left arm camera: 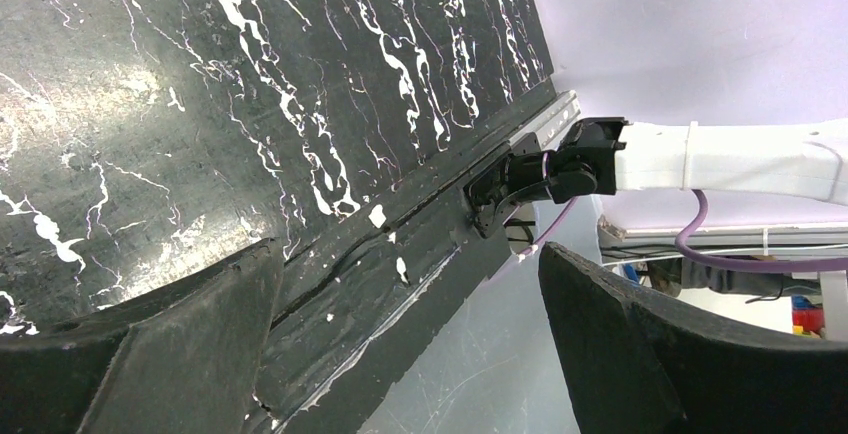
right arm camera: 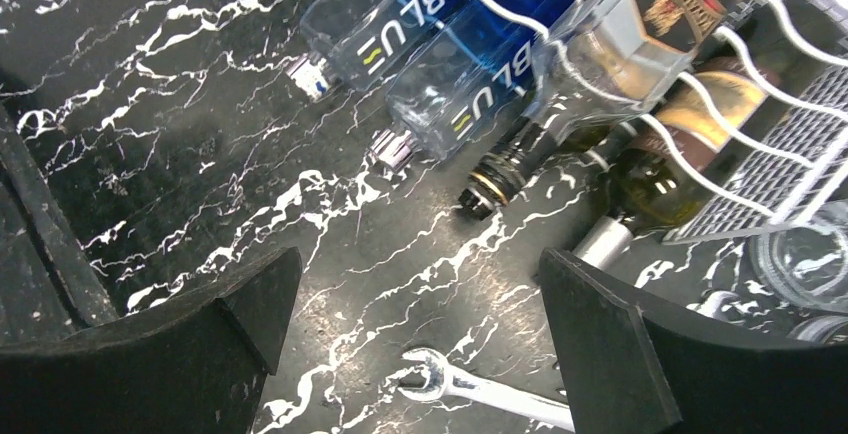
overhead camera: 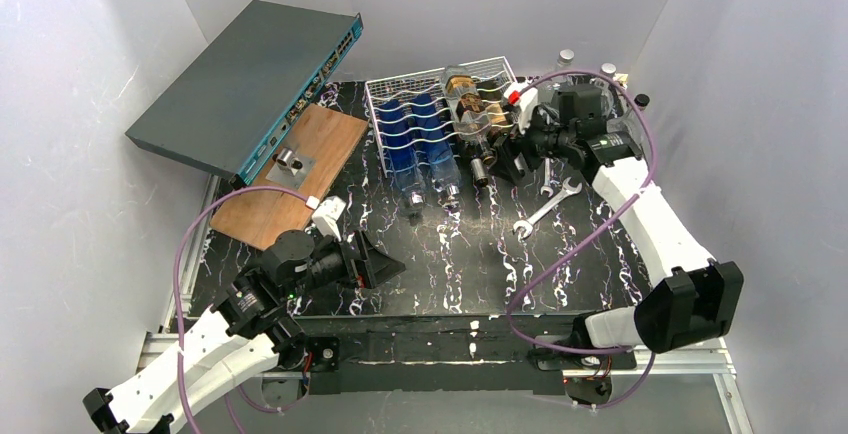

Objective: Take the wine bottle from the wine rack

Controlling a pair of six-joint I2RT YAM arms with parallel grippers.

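A white wire wine rack (overhead camera: 380,88) stands at the back centre, holding two blue-clear bottles (right arm camera: 452,104) and darker bottles. The wine bottle (right arm camera: 650,189), dark green with a yellow label and silver neck, lies in the rack's right end. My right gripper (overhead camera: 515,162) is open over the front right of the rack; in its wrist view the bottle's neck shows just beyond the fingers (right arm camera: 640,354). My left gripper (overhead camera: 370,266) stands open, empty, over the front left of the counter, away from the rack.
Wrenches (overhead camera: 540,212) lie right of the rack's front. Clear bottles (right arm camera: 805,254) stand behind the right arm. A grey rack-mount box (overhead camera: 240,74) and wooden board (overhead camera: 240,216) occupy the left. The front middle of the counter is clear.
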